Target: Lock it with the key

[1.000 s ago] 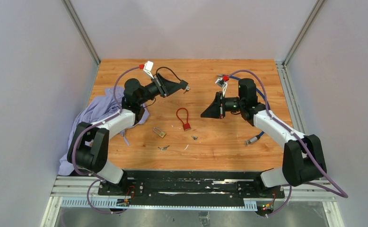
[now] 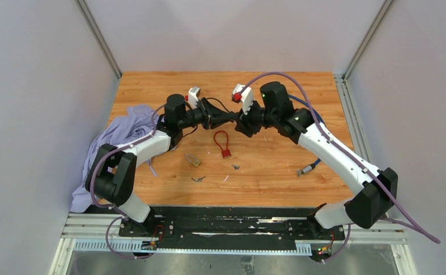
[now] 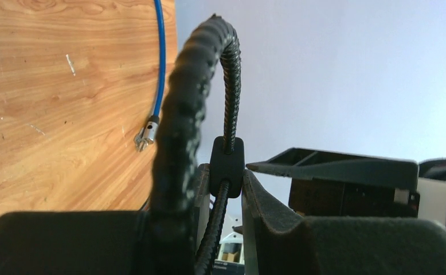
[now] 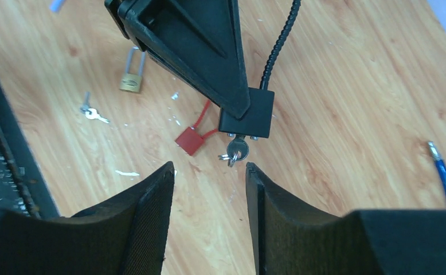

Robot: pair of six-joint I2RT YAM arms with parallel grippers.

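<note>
My left gripper (image 2: 231, 117) is shut on the black lock body (image 4: 247, 114) of a cable lock, whose black braided cable (image 3: 180, 103) loops up from it. A small key (image 4: 237, 149), with another small metal piece beside it, hangs from the underside of the lock body in the right wrist view. My right gripper stands part open, its fingertips just below and around the key, nothing visible between them. From above, the two grippers meet over the middle of the board, and the lock is mostly hidden there.
On the wooden board lie a red cable lock (image 2: 226, 153), a brass padlock (image 2: 193, 161), loose keys (image 2: 198, 180) and a blue cable lock (image 2: 306, 169). A lilac cloth (image 2: 117, 132) covers the left side. The front middle has free room between the small items.
My right gripper has risen and moved left to the hanging key. My left gripper has shifted slightly right and down in the top view, carrying the black lock.
</note>
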